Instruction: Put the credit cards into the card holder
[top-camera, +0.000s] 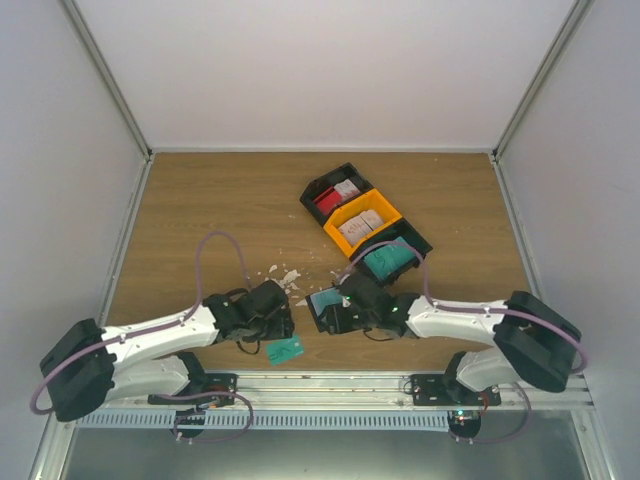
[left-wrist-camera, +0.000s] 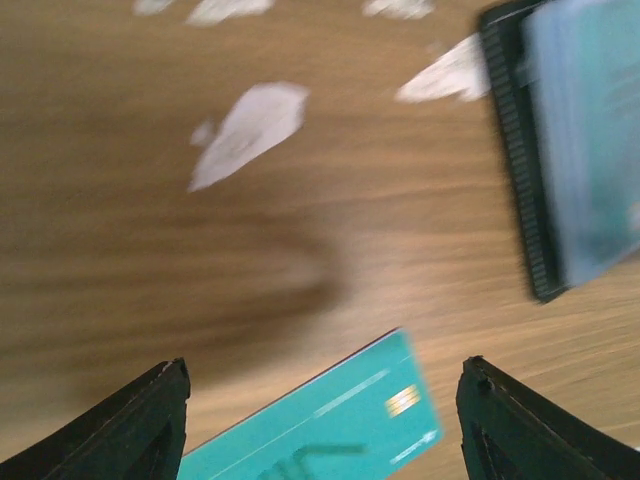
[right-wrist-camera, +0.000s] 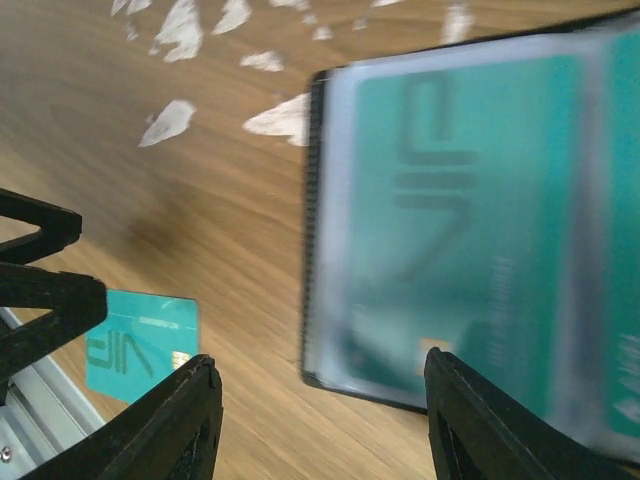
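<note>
A teal credit card (top-camera: 285, 350) lies flat on the table near the front edge. In the left wrist view my left gripper is open above that card (left-wrist-camera: 370, 410), apart from it. The card holder (right-wrist-camera: 312, 230), dark-edged with clear pockets, lies open to the right; a teal card (right-wrist-camera: 460, 200) shows under its clear pocket, and more teal shows at the right edge of the right wrist view. Over the holder's near edge hovers my right gripper, open and empty. From above, the right arm covers much of the holder (top-camera: 325, 300).
Behind stand a black bin (top-camera: 322, 185) with red and pale items, an orange bin (top-camera: 342, 230) with pale cards and a black bin (top-camera: 412, 266) with teal cards. White worn patches (top-camera: 290, 277) mark the table. The left side is clear.
</note>
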